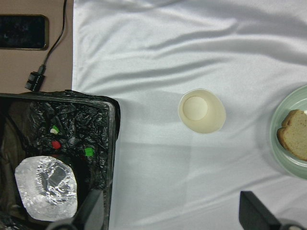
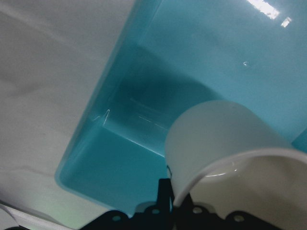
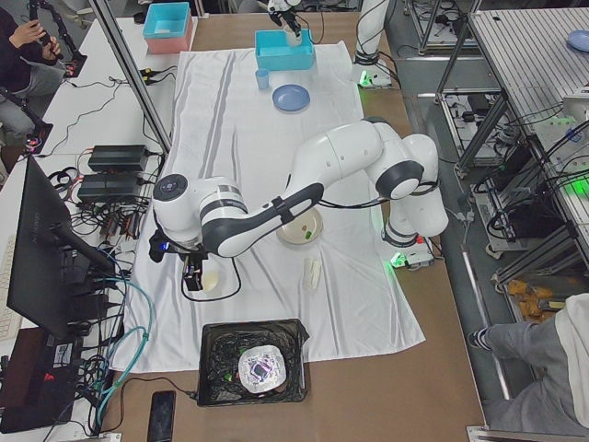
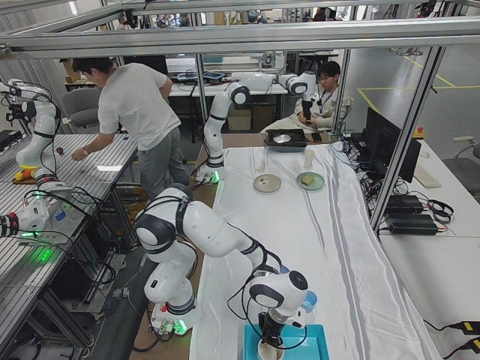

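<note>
My left gripper (image 3: 191, 272) hangs over the white cloth near a cream cup (image 1: 201, 111); in the left wrist view its fingers stand apart with nothing between them. Right of that cup is a green plate (image 1: 288, 158) with a bread slice (image 1: 295, 134). A black lined bin (image 3: 212, 364) holds a foil-covered round item (image 3: 261, 368). My right gripper is shut on a white cup (image 2: 220, 134), tilted over a teal bin (image 2: 134, 72) at the other end of the cloth.
A blue plate (image 3: 291, 98), a small blue cup (image 3: 262, 79) and a beige plate (image 4: 267, 183) stand on the cloth. A phone (image 3: 161, 414) and cable lie beside the black bin. The middle cloth is mostly clear.
</note>
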